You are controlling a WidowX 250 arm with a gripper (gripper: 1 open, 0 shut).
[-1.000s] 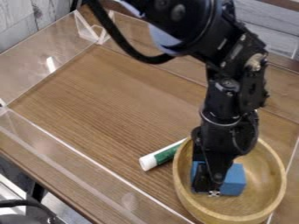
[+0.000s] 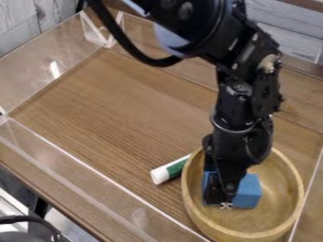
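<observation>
My black gripper (image 2: 225, 189) reaches down into a yellow-tan bowl (image 2: 284, 217) at the lower right. Its fingers are shut on a blue block (image 2: 247, 193) lying inside the bowl, partly hidden behind them. Just left of the bowl, a white and green cylinder (image 2: 169, 168) lies on the wooden surface.
The wooden floor (image 2: 101, 113) of the enclosure is clear on the left and centre. Clear walls border it at the left and front, and a back wall stands at the top right.
The gripper and arm have shifted slightly left, and the bowl has moved slightly left with them.
</observation>
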